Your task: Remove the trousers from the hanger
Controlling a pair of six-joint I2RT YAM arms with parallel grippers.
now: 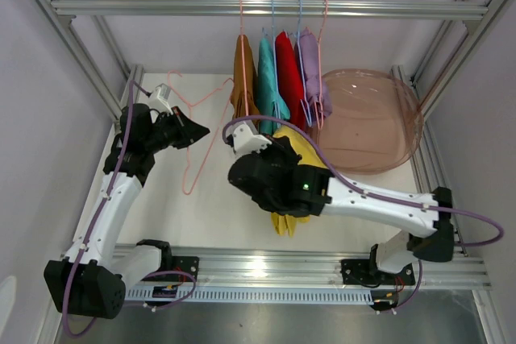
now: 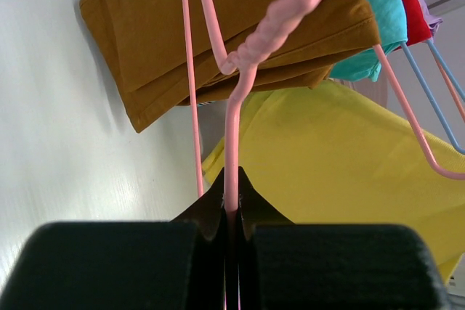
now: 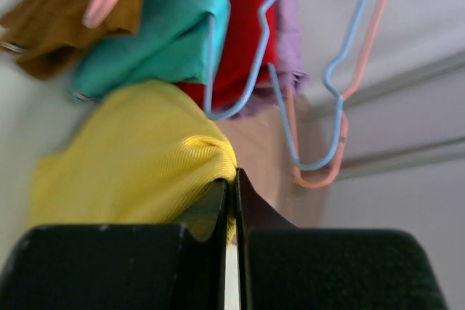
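Note:
In the top view my left gripper is shut on a bare pink hanger; the left wrist view shows its pink wire between the fingertips. Yellow cloth, apparently the trousers, hangs from my right gripper, which is shut on it and sits below the hanging garments. Brown, teal, red and purple garments hang on hangers from the rail.
The metal rail spans the back. A translucent pink round tray lies on the right of the white board. The board's left middle has free room.

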